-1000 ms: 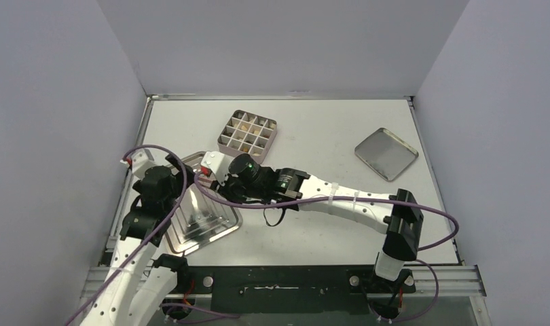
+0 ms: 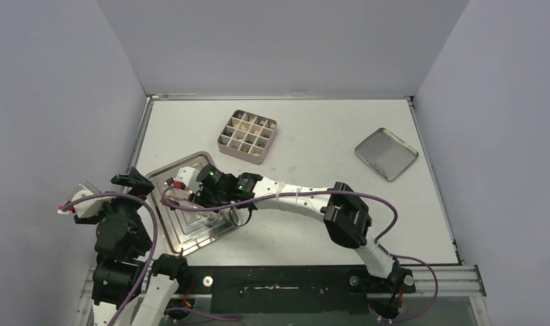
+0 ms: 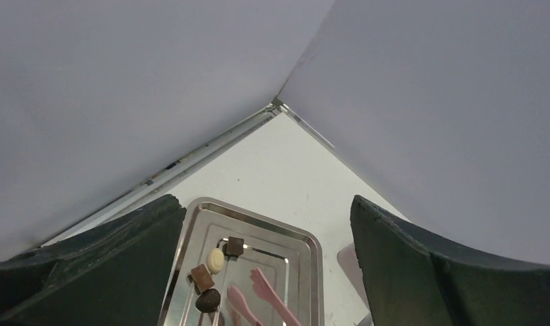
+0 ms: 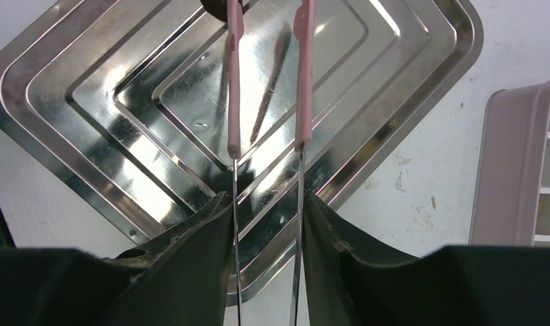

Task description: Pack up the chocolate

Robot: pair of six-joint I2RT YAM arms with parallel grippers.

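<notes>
My right gripper is shut on pink-tipped metal tongs [image 4: 303, 95], held over the steel tray [image 4: 143, 136] at the left of the table. In the left wrist view, chocolates [image 3: 202, 277] of brown, cream and dark colour lie in that tray, near the pink tong tips. My left gripper stands open, empty, raised beside the tray's left. The compartment box [image 2: 247, 136] sits behind the trays, holding small pieces in some cells.
An empty grey tray [image 2: 386, 153] lies at the right. The centre of the white table [image 2: 306, 136] is clear. Side walls enclose the area, and the left arm is close to the left one.
My left gripper has moved up, left and toward the front, away from the tray's middle. My right gripper with the tongs has moved left and toward the front, over the tray.
</notes>
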